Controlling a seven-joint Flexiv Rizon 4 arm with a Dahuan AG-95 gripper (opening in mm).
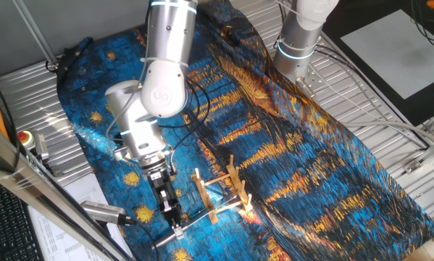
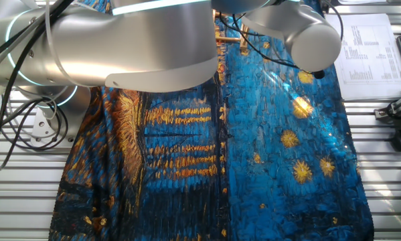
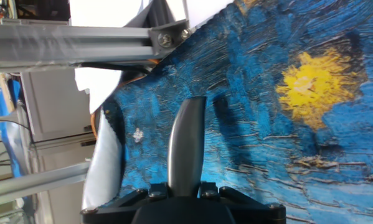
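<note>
Near the front of the cloth, in exterior view 1, my gripper (image 1: 176, 229) points down and is shut on a slim metal utensil (image 1: 164, 240). Its broad, smooth end rises past the fingers in the wrist view, where the utensil (image 3: 187, 143) looks dark grey and slightly curved. The thin other end runs right towards a small wooden rack (image 1: 214, 216) with upright pegs. That end overlaps the rack in view; whether they touch, I cannot tell. The rack looks tilted. In exterior view 2 the arm covers the gripper, and only part of the rack (image 2: 228, 39) shows.
A blue and orange painted cloth (image 1: 303, 181) covers the table, with folds towards the right. Left of the gripper lie a grey cabled device (image 1: 103, 212), papers and a laptop (image 1: 6, 232). A metal frame post (image 1: 57, 196) crosses the near left. Cloth beyond the rack is clear.
</note>
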